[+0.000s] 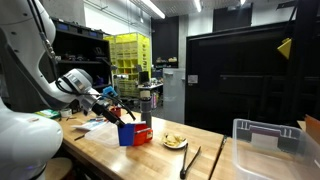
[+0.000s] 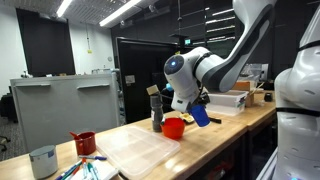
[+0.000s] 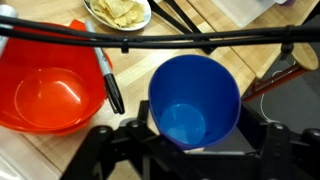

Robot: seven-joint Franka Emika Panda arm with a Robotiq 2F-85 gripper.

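A blue cup (image 3: 193,100) sits between the two black fingers of my gripper, which looks shut on it. Seen from above, its open mouth faces the wrist camera and its inside looks empty. In exterior view 2 the cup (image 2: 199,116) hangs tilted, apart from the tabletop. A red bowl (image 3: 40,88) stands to the left of the cup in the wrist view. In exterior view 1 the cup (image 1: 127,134) partly covers that bowl (image 1: 144,133).
A black marker (image 3: 111,85) lies at the red bowl's edge. Nearby are a plate of chips (image 1: 173,141), black tongs (image 1: 190,162), a dark bottle (image 2: 157,112) and a pale tray (image 2: 135,148). A clear bin (image 1: 268,150) stands far right. A table edge (image 3: 238,75) runs close to the cup.
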